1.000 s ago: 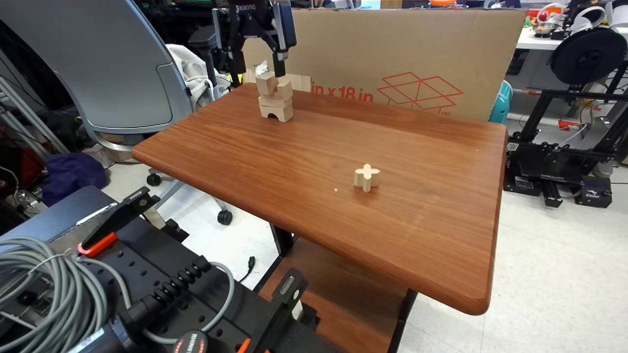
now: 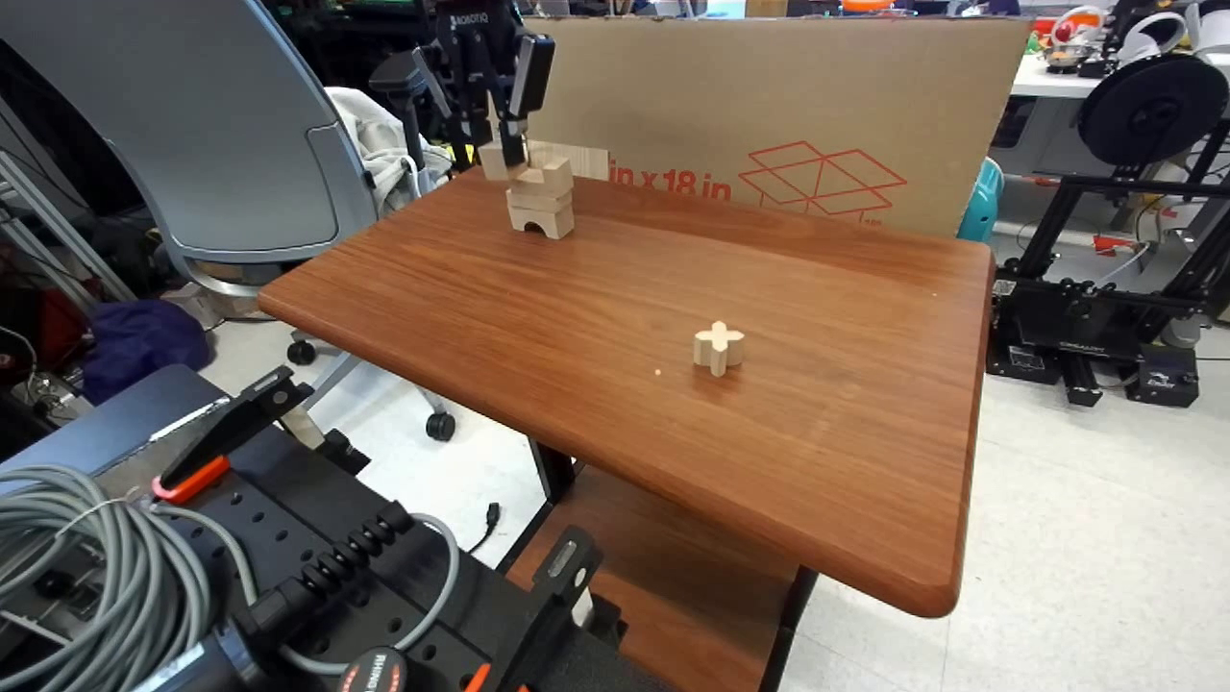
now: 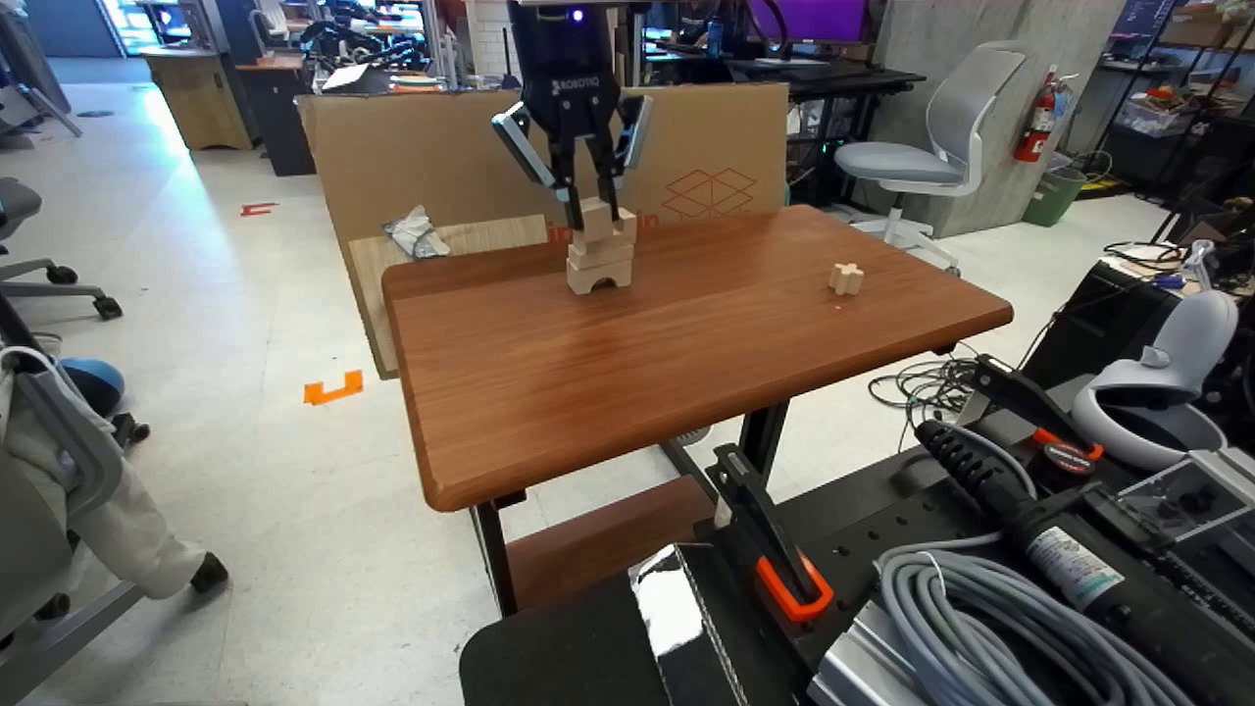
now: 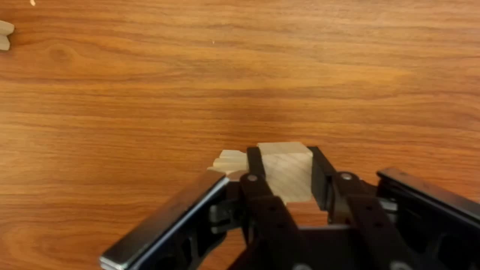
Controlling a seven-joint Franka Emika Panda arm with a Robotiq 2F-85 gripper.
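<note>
My gripper [image 2: 496, 148] is shut on a small pale wooden block [image 4: 288, 175], which fills the space between its dark pads in the wrist view. In exterior view 1 the held block shows just left of the top of a wooden stack [image 2: 542, 213]. An arched block [image 3: 599, 277] forms the base of that stack, with a flat piece and another block above. Seen from exterior view 2, the held block overlaps the stack's upper part; whether they touch, I cannot tell. In the wrist view, part of the stack [image 4: 230, 161] peeks out left of the fingers.
A cross-shaped wooden piece [image 2: 718, 348] stands alone on the brown table [image 2: 646, 265]. Behind the table's far edge rises a large cardboard sheet [image 2: 761, 115]. Most of the tabletop is bare.
The gripper was open above the stack a second ago. It has come down and closed on the top block, which now sits a little further left in exterior view 1.
</note>
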